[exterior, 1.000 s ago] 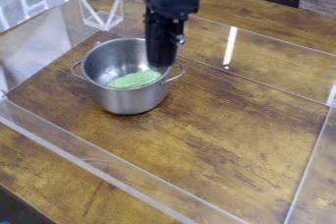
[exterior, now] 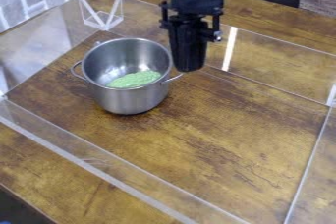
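A steel pot (exterior: 126,98) with side handles stands on the wooden table, left of centre, with a pale green object (exterior: 136,80) lying inside it. The black gripper (exterior: 190,59) hangs just above and to the right of the pot's rim, pointing down; it looks shut, with nothing visible between its fingers.
Clear plastic panels run along the left, back and right of the table (exterior: 237,149). A clear plastic piece (exterior: 102,14) sits at the back left. The wood right of and in front of the pot is bare.
The gripper has moved from over the pot toward the right, out past the rim. The pot and the green object in it look unchanged.
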